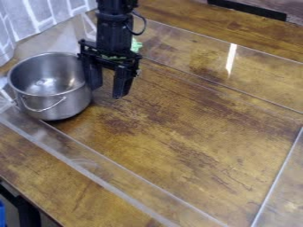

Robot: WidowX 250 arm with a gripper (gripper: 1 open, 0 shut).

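My gripper [106,78] hangs from the black arm at the upper middle, just right of a steel pot [50,87] with a wire handle. Its two dark fingers stand apart, one by the pot's right rim and one over the wood to the right, with nothing visible between them.
A green object [136,44] lies behind the arm, partly hidden. A pale cloth [35,22] is at the back left. The wooden table [201,133] is clear across the middle and right.
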